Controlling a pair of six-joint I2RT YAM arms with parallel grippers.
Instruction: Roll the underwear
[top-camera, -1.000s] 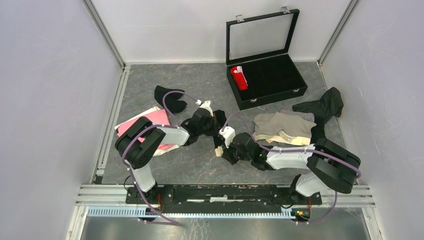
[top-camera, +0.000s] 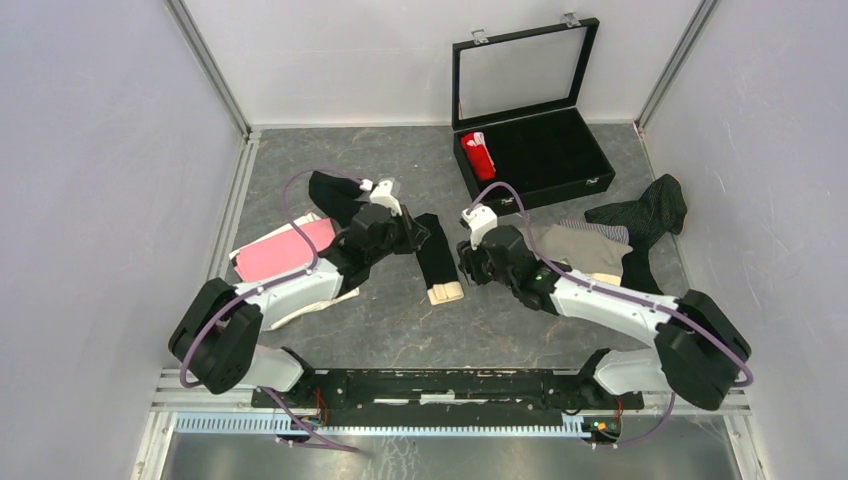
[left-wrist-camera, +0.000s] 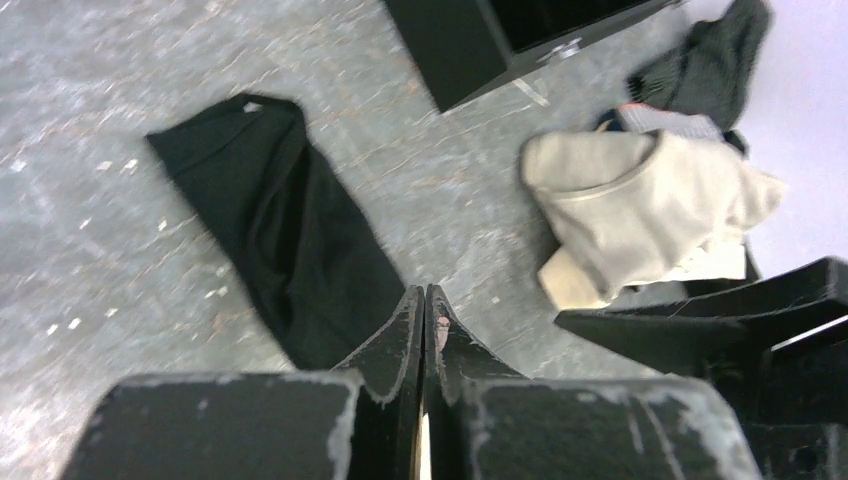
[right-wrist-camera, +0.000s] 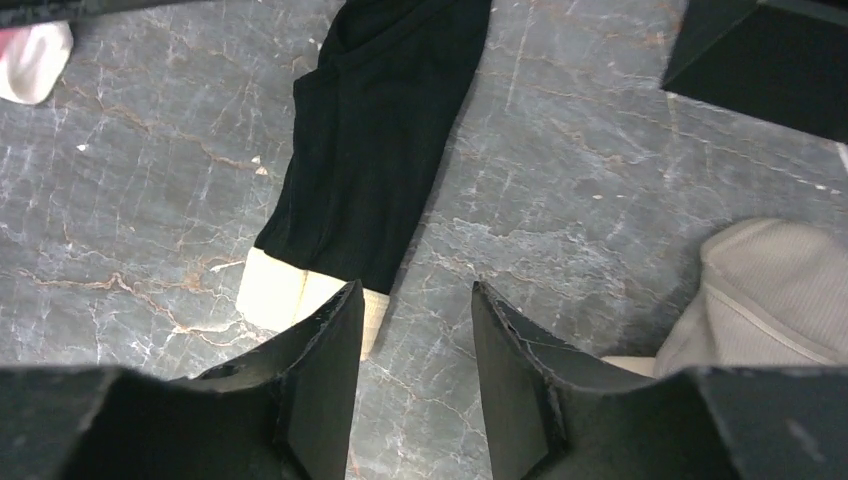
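Black underwear with a cream waistband (top-camera: 446, 293) lies as a narrow folded strip in the middle of the table. Its dark cloth (right-wrist-camera: 375, 140) runs away from me in the right wrist view, the waistband (right-wrist-camera: 290, 290) at the near end. Over the strip's upper part, my left gripper (top-camera: 420, 240) is shut, with nothing visible between its fingertips. My right gripper stands open above the table, just right of the waistband. Mostly bare table shows between its fingers, with the waistband's edge beside the left one.
At the back right is an open black box (top-camera: 540, 160) with a red rolled item (top-camera: 478, 155) inside. Beige and dark garments (top-camera: 590, 248) are piled on the right, pink and white ones (top-camera: 285, 255) on the left. The table's front middle is clear.
My right gripper has come away from the waistband, moving up and right. The left gripper has shifted slightly left. The strip has straightened a little, its waistband now fully in sight.
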